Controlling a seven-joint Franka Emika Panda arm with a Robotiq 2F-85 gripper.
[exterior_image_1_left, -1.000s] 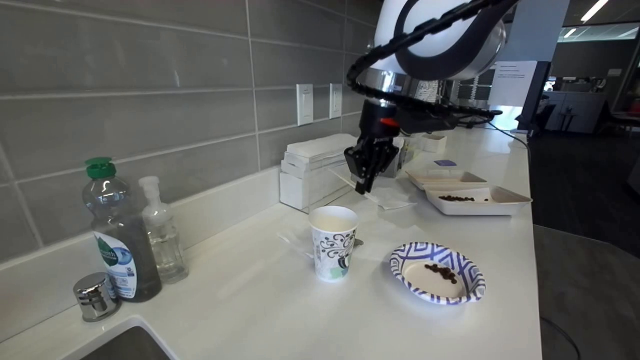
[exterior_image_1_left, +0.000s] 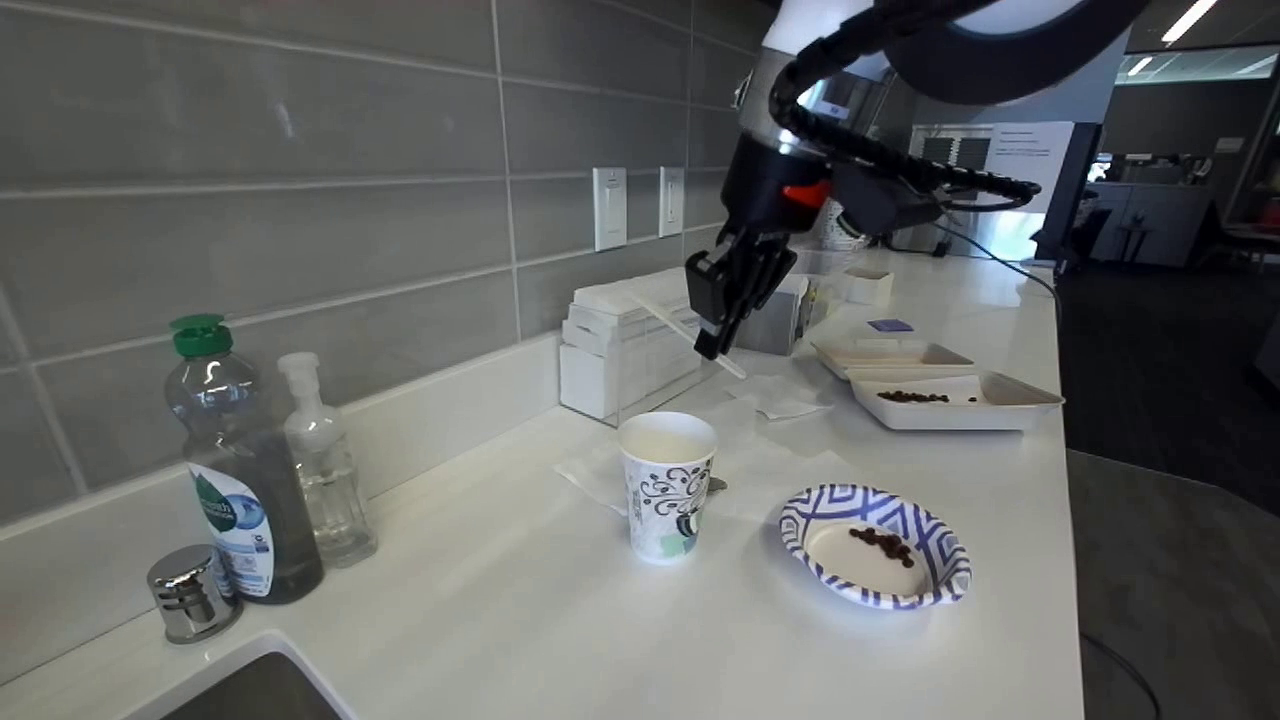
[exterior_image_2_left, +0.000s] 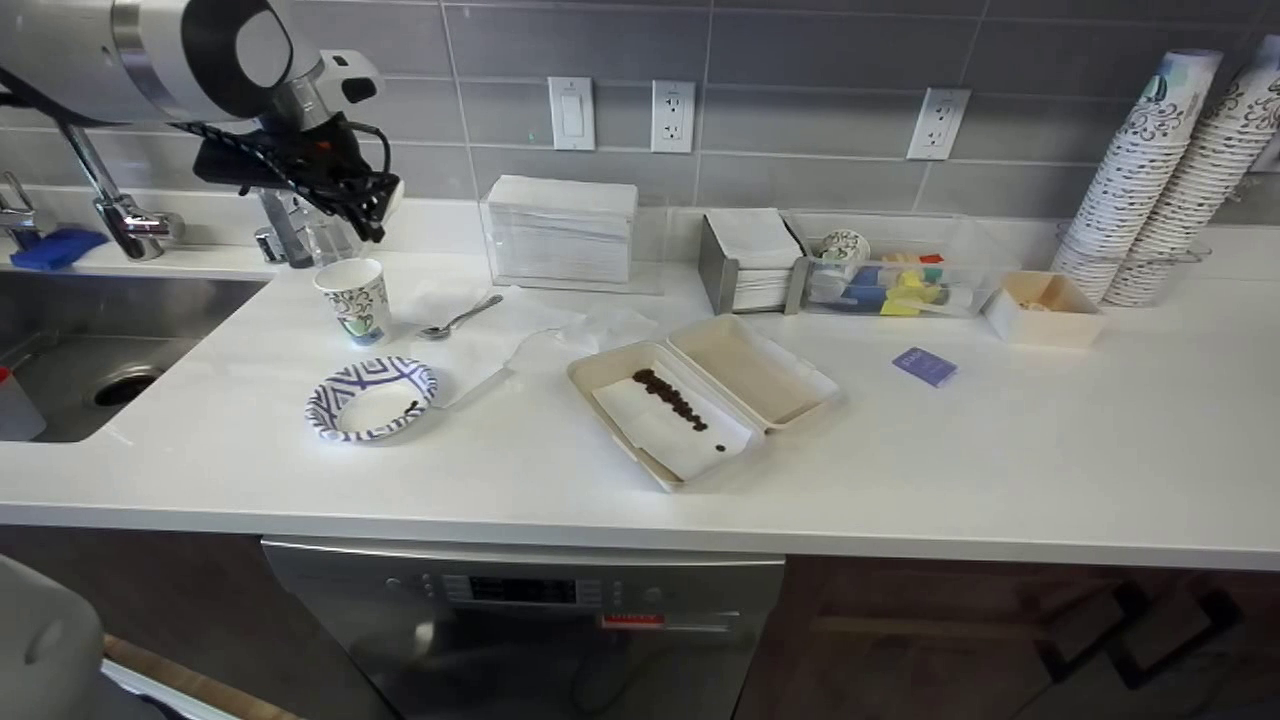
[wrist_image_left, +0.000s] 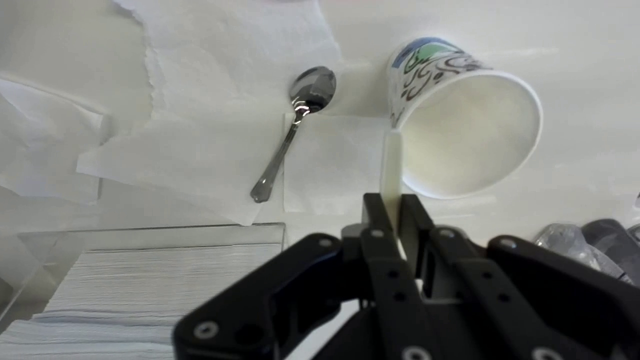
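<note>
My gripper (exterior_image_1_left: 710, 350) is shut on a thin white stick (exterior_image_1_left: 679, 322), which sticks out on both sides of the fingers and lies tilted in the air. From the wrist view, the stick (wrist_image_left: 392, 162) runs between the black fingertips, its far end overlapping the rim of the paper cup (wrist_image_left: 468, 138). That patterned cup (exterior_image_1_left: 668, 492) stands upright on the counter, and its inside looks pale. In exterior view 2, the gripper (exterior_image_2_left: 372, 228) hangs above and behind the cup (exterior_image_2_left: 356, 300); the stick cannot be made out there.
A metal spoon (wrist_image_left: 280, 141) lies on napkins by the cup. Nearby sit a blue-patterned bowl (exterior_image_2_left: 330, 414) with small dark pieces and an open takeout box (exterior_image_2_left: 618, 438) with more. A clear napkin holder (exterior_image_2_left: 560, 234) stands against the wall. The counter's right side holds stacks of paper cups, a bin and a small box.
Seen in exterior view 1, my gripper has risen and shifted slightly left, with the wrist tilting and the stick still held. Cup and bowl have stayed put.
</note>
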